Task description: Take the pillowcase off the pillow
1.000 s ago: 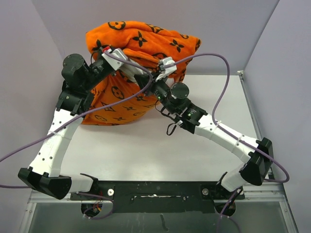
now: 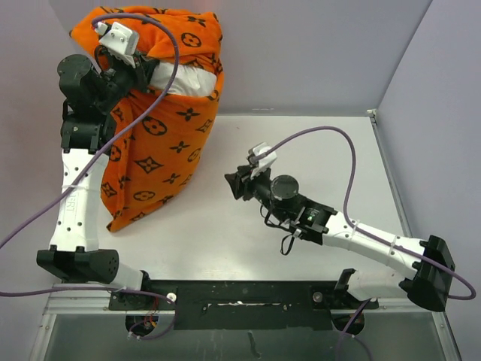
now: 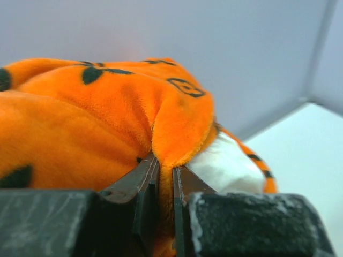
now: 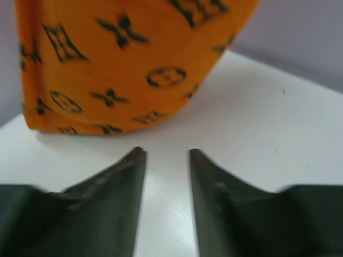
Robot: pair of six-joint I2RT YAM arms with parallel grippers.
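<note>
The orange patterned pillowcase (image 2: 169,143) hangs at the upper left, its lower part on the table, with the white pillow (image 2: 184,77) showing in its opening. High on it, my left gripper (image 2: 139,71) grips a bunched fold of orange fabric, seen between its fingers in the left wrist view (image 3: 170,182), with white pillow (image 3: 228,163) beside it. My right gripper (image 2: 242,184) stands apart over the bare table with nothing between its fingers, which are parted in the right wrist view (image 4: 167,155); the pillowcase (image 4: 123,64) is beyond them.
The white table (image 2: 316,150) is clear in the middle and right. Grey walls (image 2: 301,53) bound it at the back and sides. A dark mounting bar (image 2: 240,293) runs along the front edge.
My right gripper has left the pillow and moved down over the table. My left gripper has carried the fabric left and up, and the pillowcase's lower part now hangs further down.
</note>
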